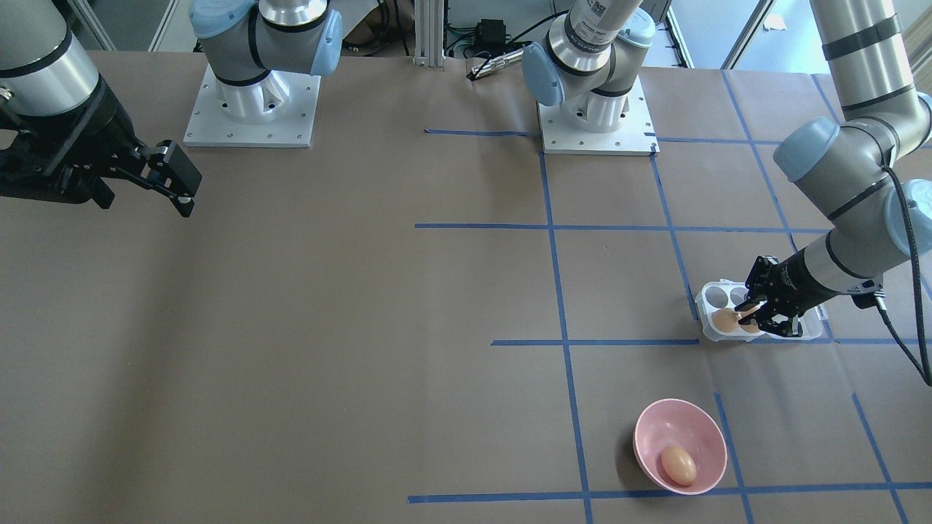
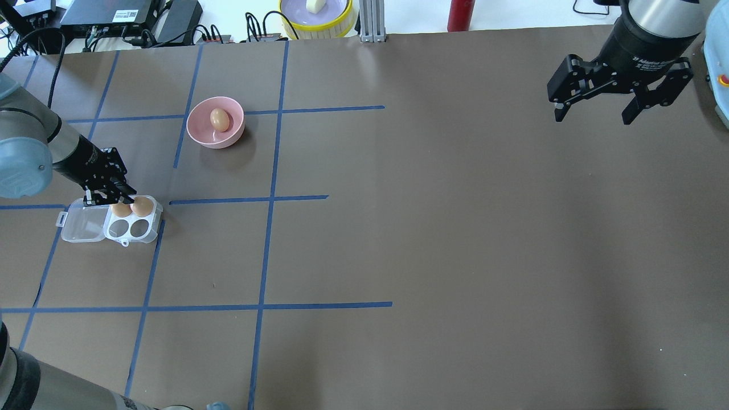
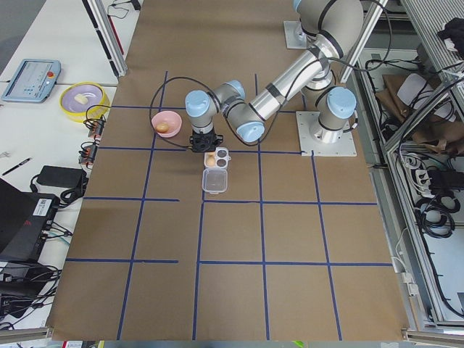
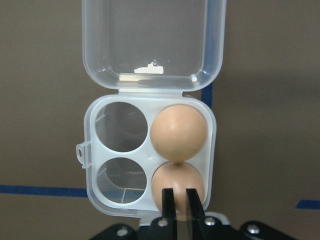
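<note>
A clear plastic egg carton (image 4: 150, 155) lies open, its lid (image 4: 150, 40) folded back. Its right two cells in the left wrist view hold eggs (image 4: 178, 131); the left two are empty. My gripper is over the lower egg (image 4: 165, 180), its black fingers close together with a narrow gap; whether they hold anything is unclear, though they appear above the egg. A pink bowl (image 1: 651, 437) holds one egg (image 1: 678, 466).
Another black gripper (image 2: 618, 89) hangs at the right of the top view. Other arm bases (image 1: 598, 140) stand at the back. The table (image 2: 444, 239) between is largely clear.
</note>
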